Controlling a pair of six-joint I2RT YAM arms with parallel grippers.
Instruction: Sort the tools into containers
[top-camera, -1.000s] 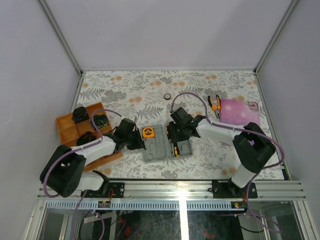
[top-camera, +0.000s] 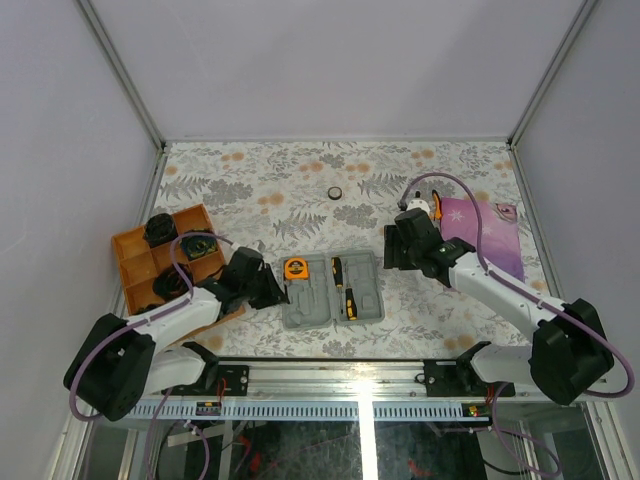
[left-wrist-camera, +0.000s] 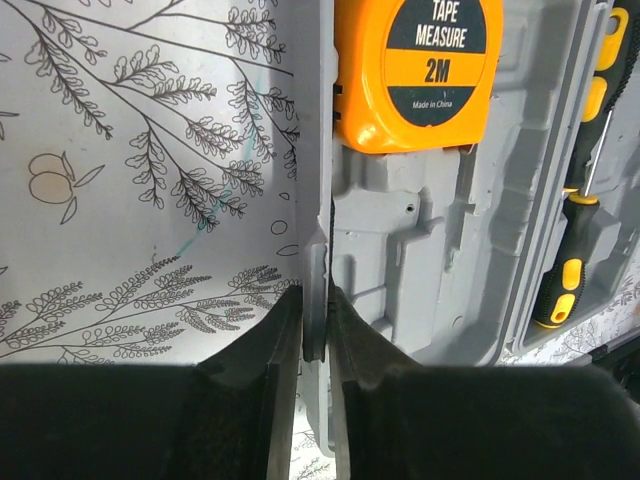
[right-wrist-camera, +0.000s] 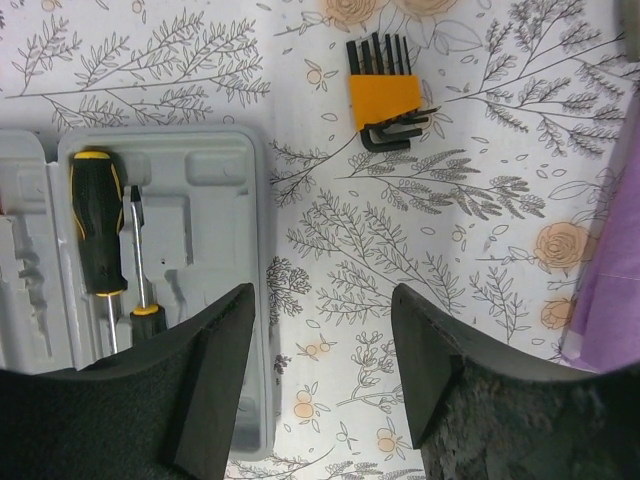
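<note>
The grey open tool case (top-camera: 306, 312) holds an orange tape measure (top-camera: 296, 268) in its left half and two yellow-black screwdrivers (right-wrist-camera: 98, 225) in its right half. My left gripper is shut on the case's left rim. My right gripper is open over the table just right of the case, nothing between its fingers. Beyond it in the right wrist view lies a black hex key set in an orange holder (right-wrist-camera: 385, 98). Orange-handled pliers (top-camera: 436, 205) are partly hidden behind the right arm in the top view.
An orange compartment box (top-camera: 135, 250) with dark coiled items stands at the left. A pink pouch (top-camera: 505, 240) lies at the right. A small tape roll (top-camera: 334, 193) sits behind the case, with clear table around it.
My right gripper has risen away from the case's right half and moved to the right, toward the pink pouch. My left gripper has barely moved at the case's left edge.
</note>
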